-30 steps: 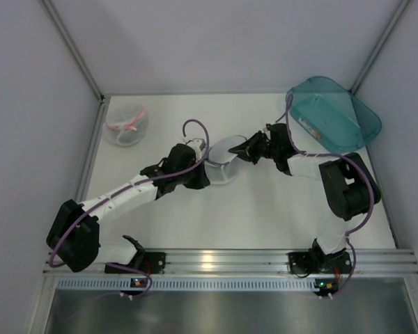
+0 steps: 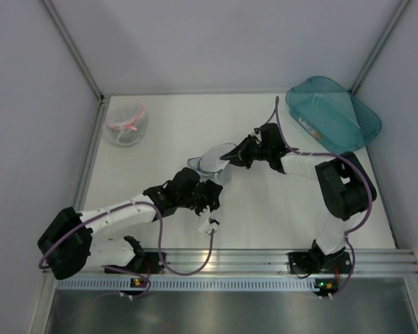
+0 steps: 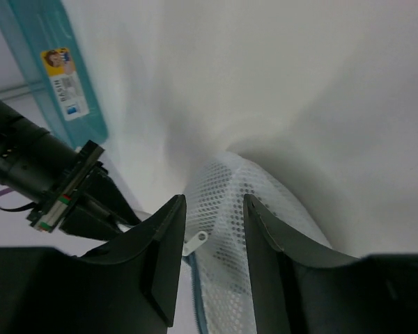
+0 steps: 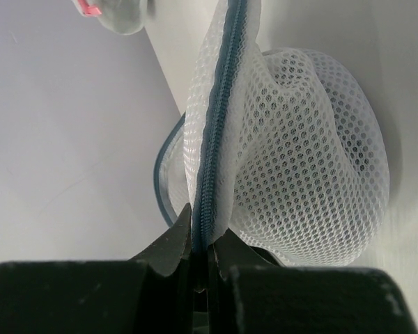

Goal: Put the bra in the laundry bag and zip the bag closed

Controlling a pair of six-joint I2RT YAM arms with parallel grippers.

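A white mesh laundry bag [image 2: 216, 157] with blue zipper edging lies mid-table. My right gripper is shut on its zippered edge, lifting it. My left gripper [image 2: 207, 205] is just in front of the bag in the top view; in the left wrist view its open fingers [image 3: 272, 271] stand over the mesh [image 3: 240, 209], with nothing seen gripped. I cannot make out a bra inside the bag.
A second round mesh bag with pink trim [image 2: 125, 125] lies at the back left. A teal basket [image 2: 313, 87] stands at the back right. The back middle and front of the table are mostly clear.
My left gripper has swung round and moved toward the near side of the table. My right gripper has shifted slightly, still holding the bag's edge.
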